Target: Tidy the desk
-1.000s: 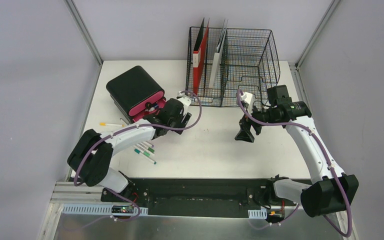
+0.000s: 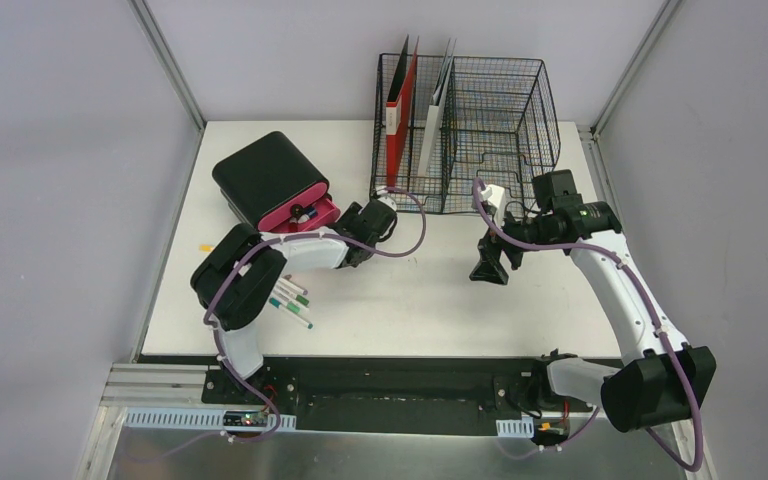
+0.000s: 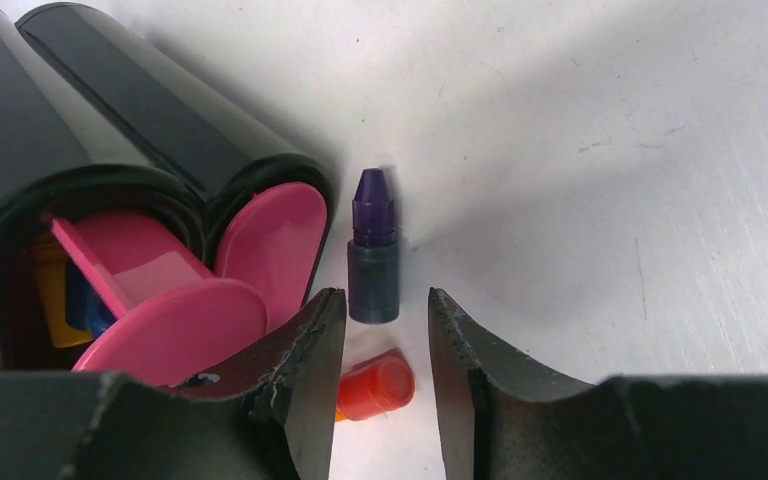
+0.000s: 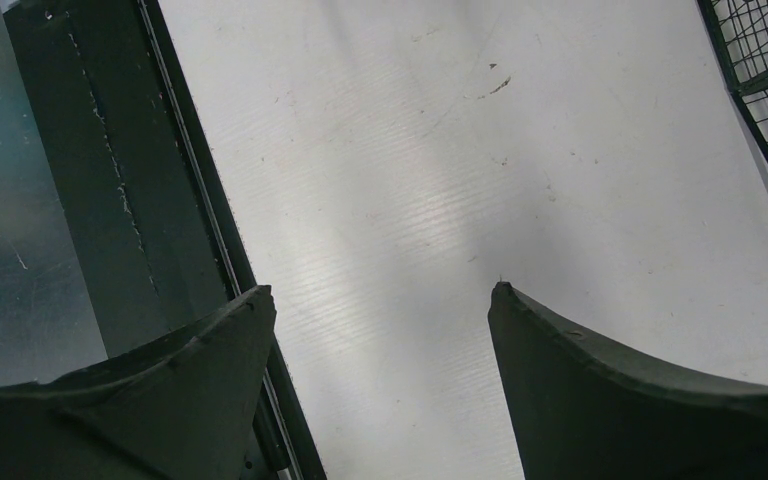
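My left gripper hangs open over a small dark bottle (image 3: 373,280) with a purple cap, lying on the desk just beyond its fingertips. A red-orange marker (image 3: 375,385) lies below it, partly behind a finger. Beside them is a black case (image 2: 265,175) with pink insides and small items within. My right gripper stands open over bare desk at the right. Several markers (image 2: 290,300) lie loose at the front left.
A black wire rack (image 2: 500,75) at the back holds a red folder (image 2: 397,140) and a white one (image 2: 432,130). The centre and front right of the desk (image 2: 420,310) are clear.
The left arm has moved to the right, its gripper turning and shifting beside the case. The right arm has stayed still.
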